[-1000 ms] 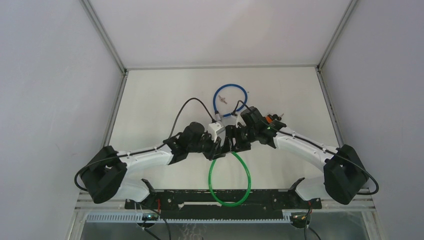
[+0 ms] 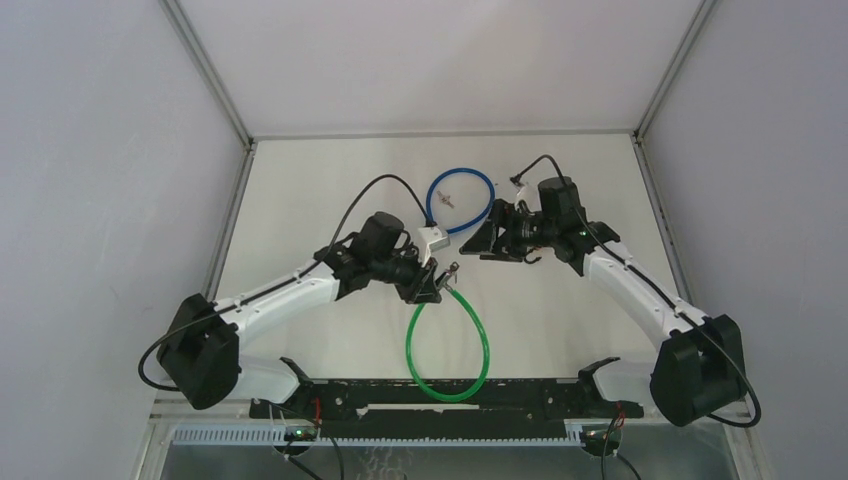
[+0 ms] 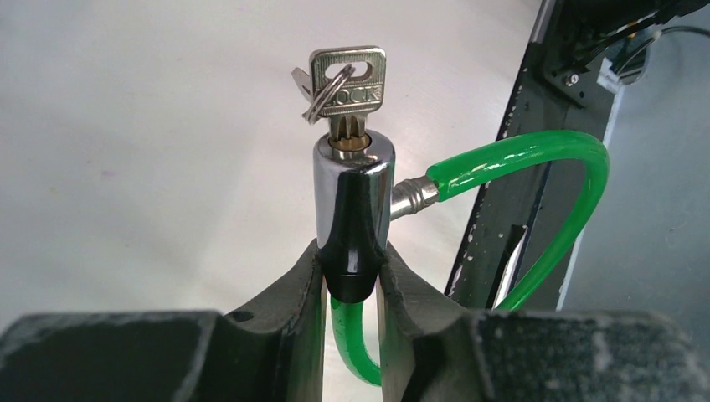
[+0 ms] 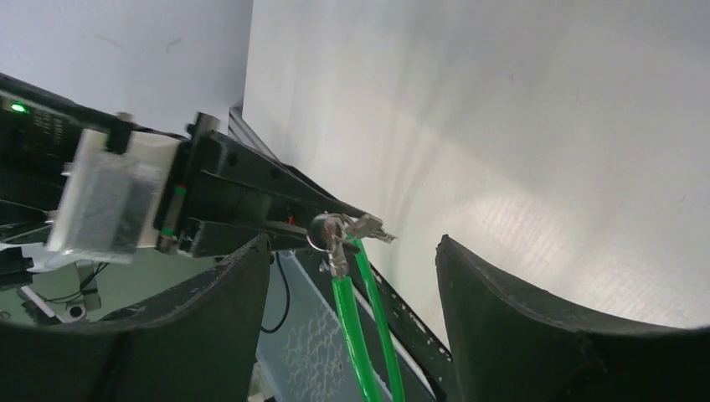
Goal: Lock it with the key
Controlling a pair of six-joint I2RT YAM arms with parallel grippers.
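My left gripper is shut on the chrome lock cylinder (image 3: 352,201) of the green cable lock (image 3: 536,146), holding it upright above the table. A key (image 3: 347,84) with a ring and a second key behind stands in the cylinder's top. In the top view the green loop hangs below my left gripper. My right gripper is open and empty, up and to the right of the lock in the top view (image 2: 470,245); its wrist view shows the keys and lock beyond its fingers.
A blue cable lock (image 2: 460,170) lies at the back middle, with small keys (image 2: 445,199) inside its loop. The white table (image 2: 300,200) is clear to the left. The dark front edge (image 2: 520,395) lies below the green loop.
My right gripper has backed away from the lock, up and to the right in the top view. My left gripper has moved slightly toward the back, lock held.
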